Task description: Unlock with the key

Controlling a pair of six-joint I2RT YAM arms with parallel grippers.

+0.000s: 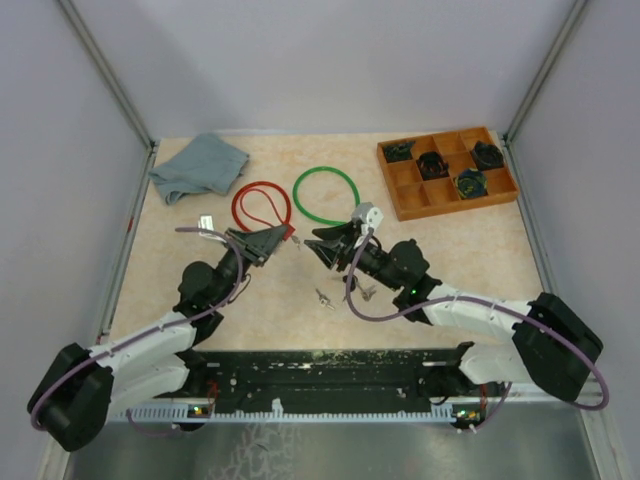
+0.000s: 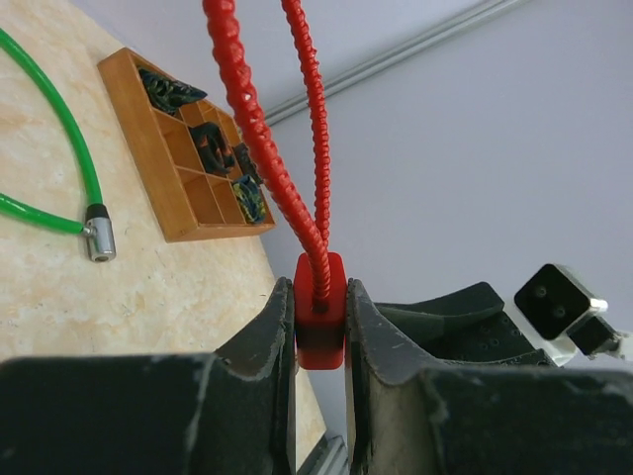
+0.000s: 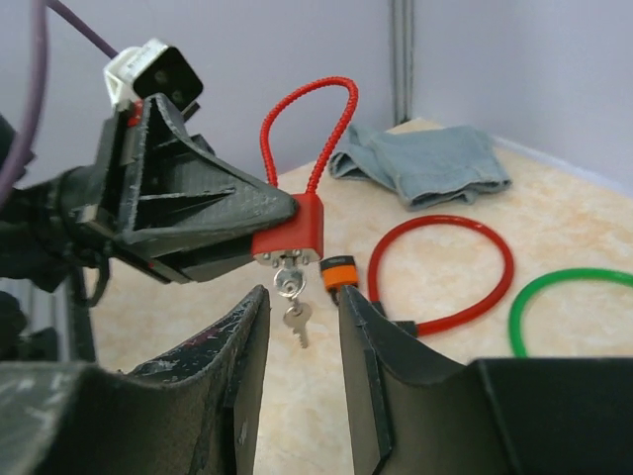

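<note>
A red padlock body (image 2: 319,341) with a looped red cord is pinched by my left gripper, held above the table. From its underside, in the right wrist view, a silver key (image 3: 290,281) sticks out, with a second key (image 3: 298,317) dangling from it by a ring. My right gripper is open and empty, facing that lock; the keys appear beyond the gap between its fingers, apart from them. From above, the right gripper (image 1: 317,242) stands a short way right of the red lock (image 1: 288,232). The keyhole itself is hidden by the key.
A red cable loop (image 1: 236,208) with an orange-and-black padlock beside it and a green cable lock (image 1: 299,197) lie behind. Loose keys (image 1: 325,300) rest near the front. A wooden divided box (image 1: 408,205) stands back right, a grey cloth (image 1: 200,168) back left.
</note>
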